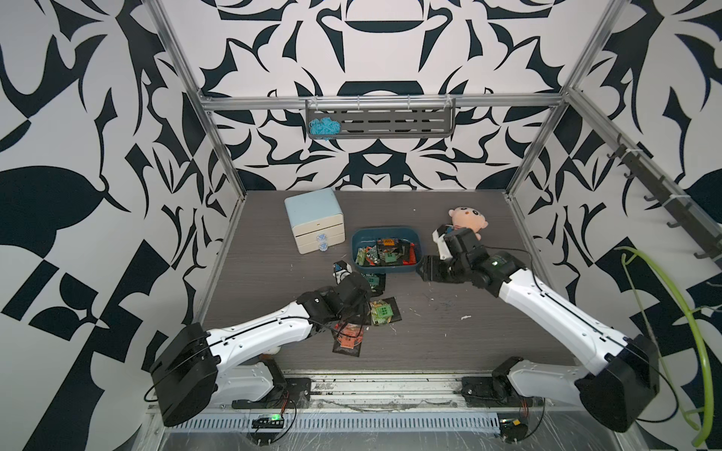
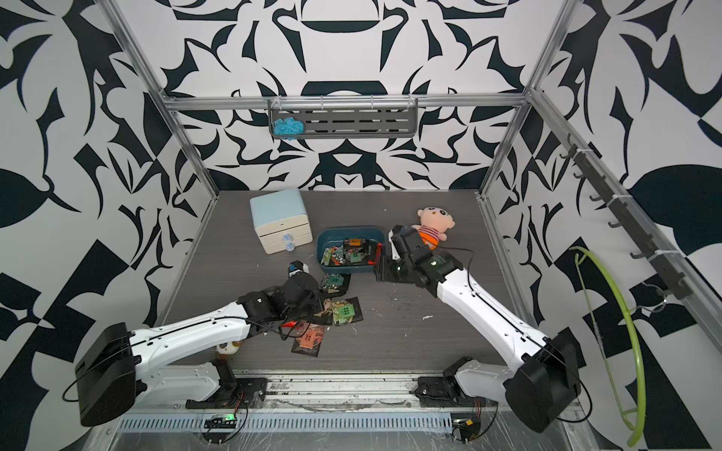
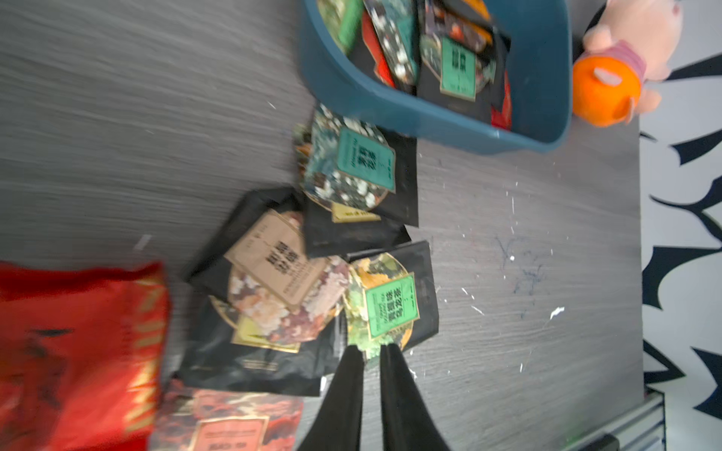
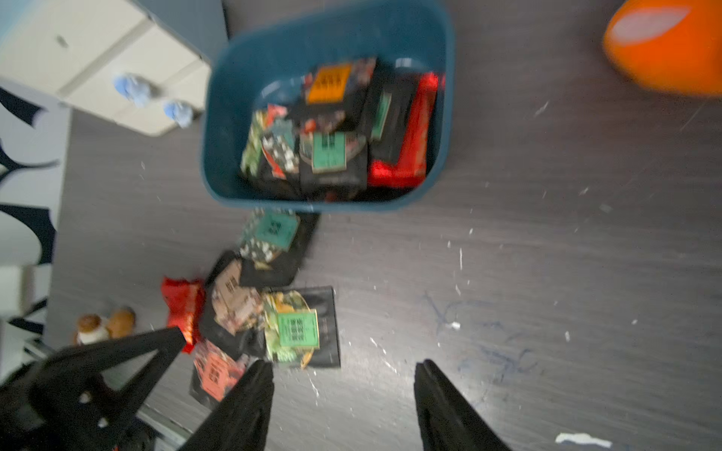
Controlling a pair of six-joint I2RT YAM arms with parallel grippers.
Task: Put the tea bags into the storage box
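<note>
The blue storage box [image 4: 331, 203] holds several tea bags. Against its front side lies a green-labelled tea bag [image 3: 364, 159]. Below that are a pink-labelled tea bag [image 3: 282, 267], a yellow-green tea bag [image 3: 391, 300], a bag with a red-orange label [image 4: 218, 374], and a red packet [image 4: 182, 304]. My left gripper is over the bags, part open with a narrow gap and nothing seen between its fingertips, which appear at the yellow-green bag's lower edge. My right gripper is wide open and empty, just right of the box in the top views.
A cream drawer cabinet [image 1: 316, 221] with a blue top stands left of the box. The plush doll [image 1: 468, 218] sits behind my right arm. A small brown-and-white toy [image 4: 105, 327] lies at the far left. The table's right half is mostly clear.
</note>
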